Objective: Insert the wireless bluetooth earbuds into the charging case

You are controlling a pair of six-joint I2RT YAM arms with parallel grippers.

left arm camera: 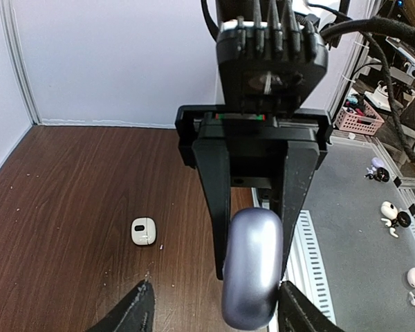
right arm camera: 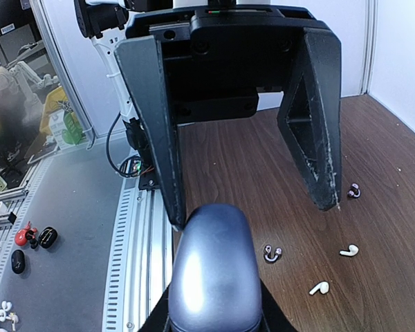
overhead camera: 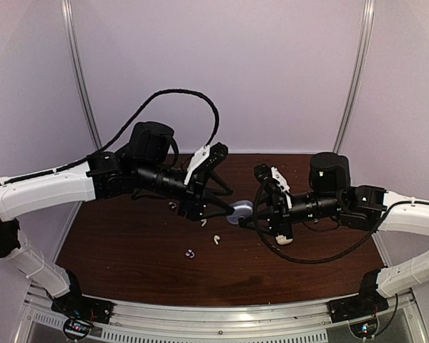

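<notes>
A metallic grey-lilac oval case is held up in my right gripper, which is shut on it. My left gripper stands open just in front of the case, its fingertips either side of it or very near. On the wooden table lie white earbuds, dark shiny earbuds and a white case.
The dark wooden table is mostly clear below the raised arms. Pale walls enclose its back and sides. A metal rail runs along the front edge.
</notes>
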